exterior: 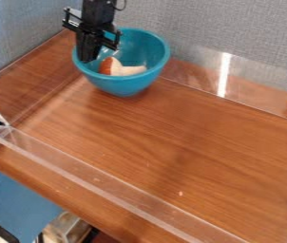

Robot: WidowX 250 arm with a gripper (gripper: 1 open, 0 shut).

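A teal bowl (127,83) sits at the back left of the wooden table. Inside it lies a toy mushroom with a cream-coloured stem (129,70) and an orange-brown cap (106,65). My black gripper (102,51) reaches down over the bowl's left rim, partly inside it. Its fingertips are small and dark here, and I see nothing clearly held between them.
The table (197,161) is bare across its middle and right. Transparent edging runs along its borders. A padded grey wall stands behind. Blue and white items lie off the left edge, with further objects at the bottom left.
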